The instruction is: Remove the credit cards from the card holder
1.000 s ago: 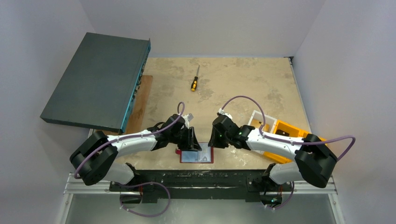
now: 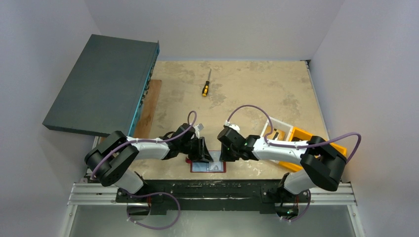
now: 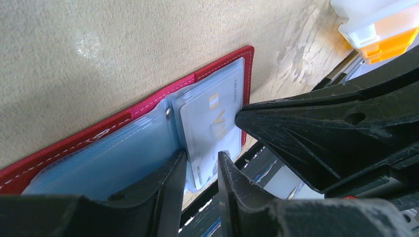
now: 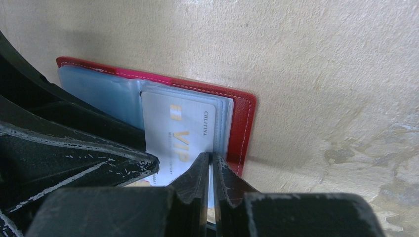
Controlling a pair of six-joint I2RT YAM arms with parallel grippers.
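Observation:
The red card holder (image 2: 208, 172) lies open near the table's front edge, its clear blue sleeves facing up. A white VIP card sits in the right-hand sleeve, as the right wrist view shows too, where the card (image 4: 163, 123) bears gold lettering. My left gripper is over the card's left edge with a narrow gap between its fingertips; no card is clearly held there. On the right side of the sleeves, my right gripper is shut, its tips at the sleeve's edge. Whether thin plastic lies between them cannot be seen.
A screwdriver (image 2: 206, 89) lies at the back of the table. White and orange bins (image 2: 301, 134) stand at the right, and a large dark box (image 2: 106, 84) at the left. The table's middle is free.
The right gripper has come left and slightly down onto the holder's right side. My left gripper has edged slightly down and stays over the holder, which has not moved.

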